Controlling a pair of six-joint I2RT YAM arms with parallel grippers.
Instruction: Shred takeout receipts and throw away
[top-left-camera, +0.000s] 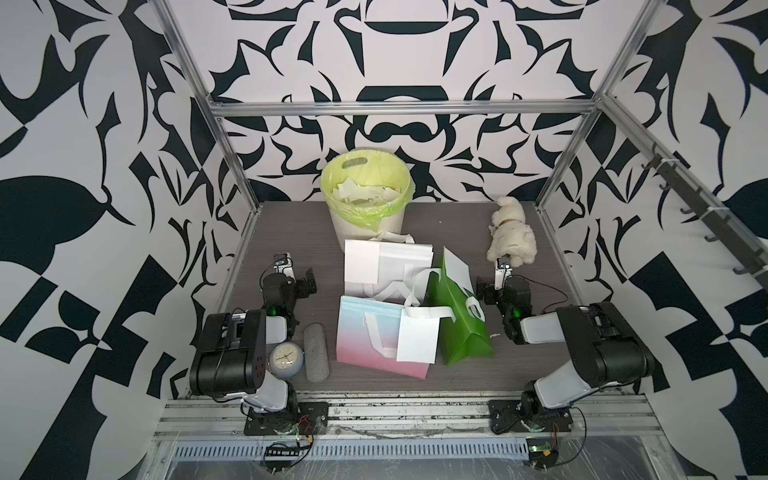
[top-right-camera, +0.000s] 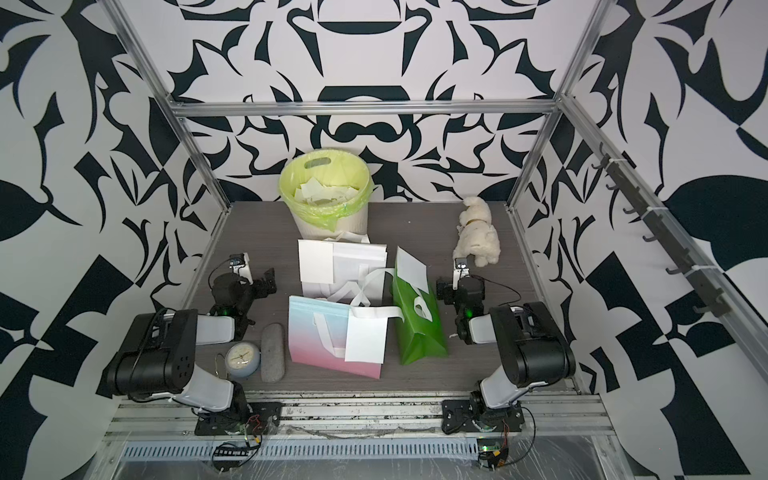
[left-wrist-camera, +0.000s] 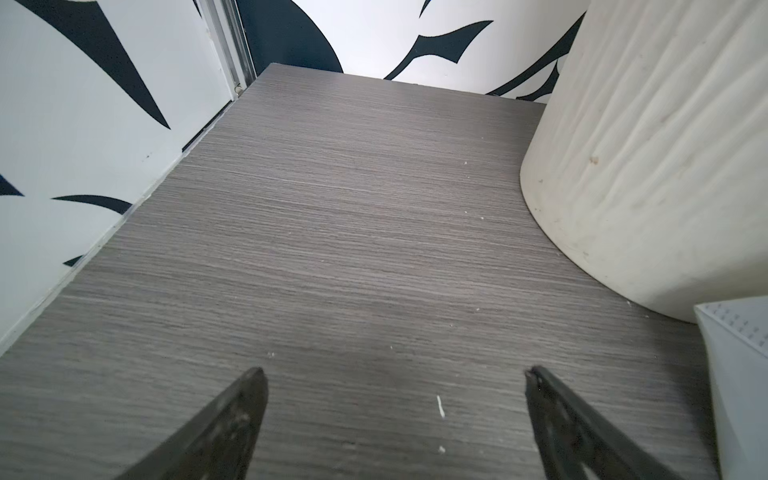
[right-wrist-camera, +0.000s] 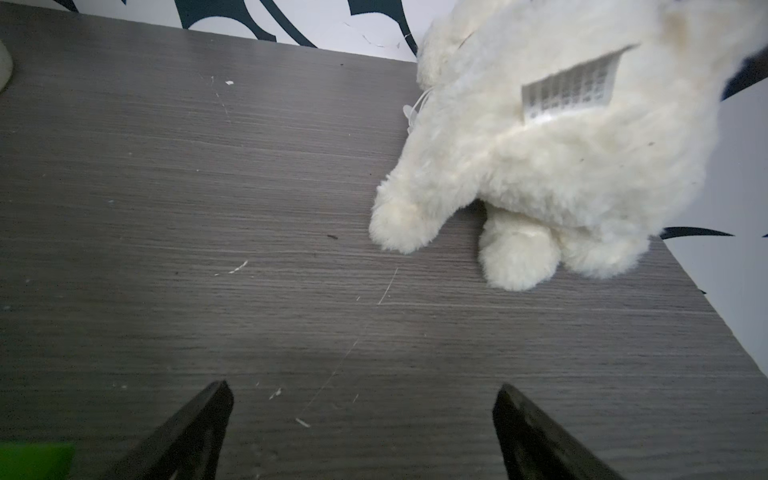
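Observation:
Three paper bags stand in the middle of the table: a white one (top-left-camera: 401, 264), a blue-to-pink one (top-left-camera: 364, 340) in front of it, and a green one (top-left-camera: 461, 328) to the right. Pale slips, perhaps receipts, show on their faces, such as the white slip (top-left-camera: 417, 340) on the blue-pink bag. Behind them, a cream bin (top-left-camera: 368, 216) with a yellow-green liner holds torn white paper (top-left-camera: 364, 192). My left gripper is open over bare table, left of the bags. Right of the green bag, my right gripper is also open and empty.
A white plush dog (right-wrist-camera: 560, 152) sits at the back right. By the left arm lie a round clock (top-left-camera: 285, 359) and a grey cylindrical object (top-left-camera: 317, 352). Bare table lies left of the bin and between bin and dog.

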